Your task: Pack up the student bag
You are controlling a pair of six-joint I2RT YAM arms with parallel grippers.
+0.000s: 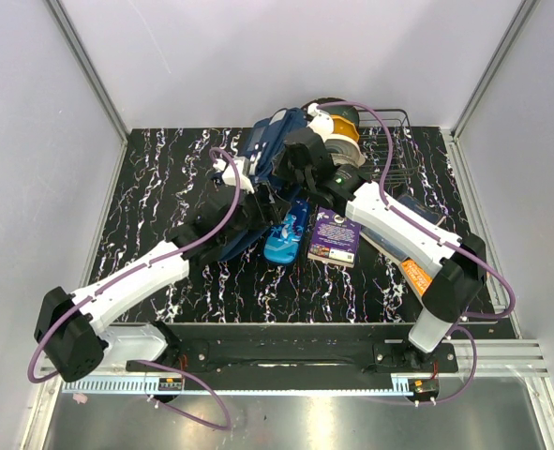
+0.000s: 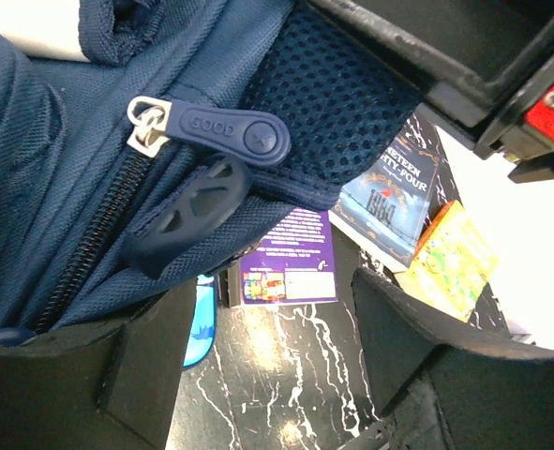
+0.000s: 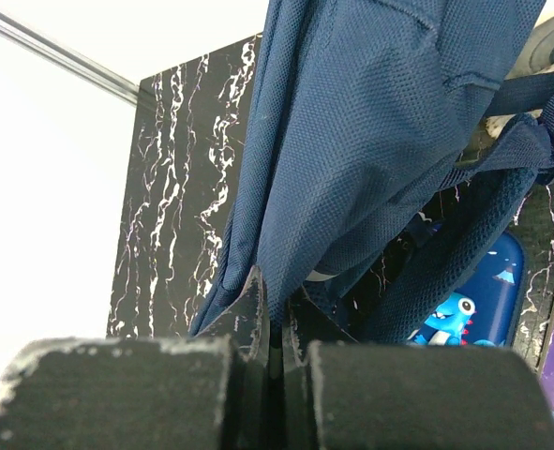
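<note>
The navy backpack (image 1: 267, 145) is held up at the centre back, between both arms. My right gripper is shut on its fabric (image 3: 351, 131). In the left wrist view, the bag's zipper pull (image 2: 222, 131) and a rubber tab (image 2: 187, 211) are close up above my left gripper, whose fingers stand apart, part open, with nothing clearly between them. A blue dinosaur case (image 1: 284, 239) lies below the bag, beside a purple book (image 1: 333, 239).
A wire rack (image 1: 394, 150) with bowls stands at the back right. More books (image 1: 412, 272) lie at the right. The marble table (image 1: 155, 178) is clear at the left.
</note>
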